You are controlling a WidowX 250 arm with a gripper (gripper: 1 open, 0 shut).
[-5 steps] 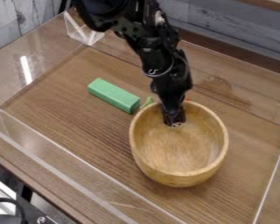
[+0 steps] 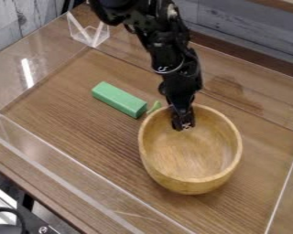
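A large light-wood bowl point(image 2: 189, 160) stands on the brown wooden table. The black arm reaches down from the top, and its gripper point(image 2: 181, 117) is at the bowl's back rim, seemingly shut on it; the fingertips are dark and hard to make out. A small bit of light green shows just left of the fingers, partly hidden.
A green block point(image 2: 118, 99) lies left of the bowl. A clear plastic object point(image 2: 88, 30) stands at the back left. The front left and the right of the table are largely clear. A wall runs along the back.
The bowl has shifted very slightly right in the view, with the gripper staying at its back rim. The green block looks unmoved.
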